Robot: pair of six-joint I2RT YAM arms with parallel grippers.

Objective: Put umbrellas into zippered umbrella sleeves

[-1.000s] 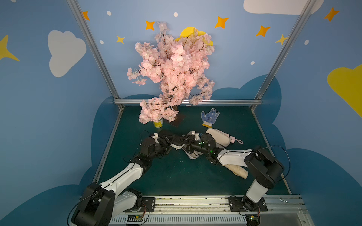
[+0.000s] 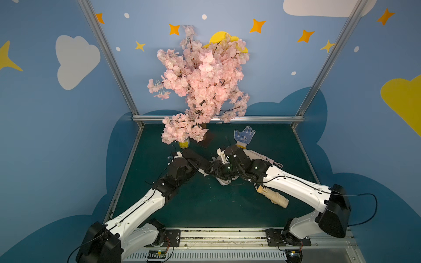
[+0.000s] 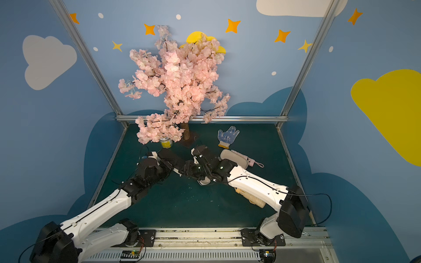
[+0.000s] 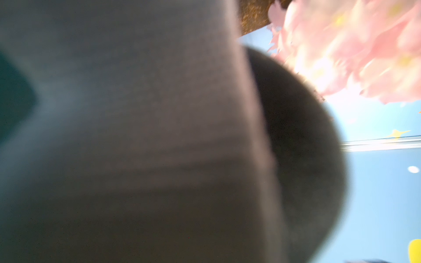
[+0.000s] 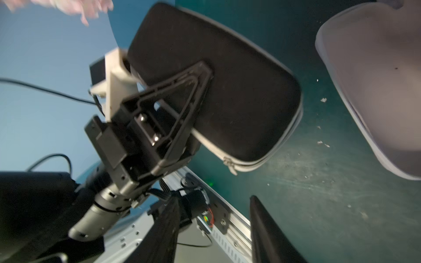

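Note:
My left gripper is shut on the edge of a dark zippered sleeve [image 5: 245, 92], holding it tilted above the table. A zipper pull hangs at the sleeve's lower corner. Just short of that corner, my right gripper stands part open, with nothing between its fingers. The left wrist view is mostly filled by a blurred grey-brown surface. A second, pale grey sleeve [image 5: 377, 83] lies flat on the table. One beige umbrella [image 2: 274, 197] rests under the right forearm; a pinkish umbrella [image 3: 250, 160] lies beside another light sleeve [image 3: 233, 157] farther back.
A blue glove [image 2: 243, 135] lies toward the back. The blossom tree [image 2: 206, 83] and a yellow tin [image 2: 184, 143] stand behind the left gripper, with branches hanging close. The front middle of the table [image 2: 210, 206] is clear.
The right arm has swung its elbow outward and turned its wrist, its hand staying close to the dark sleeve. The left wrist has turned, and the dark sleeve now shows more of its face.

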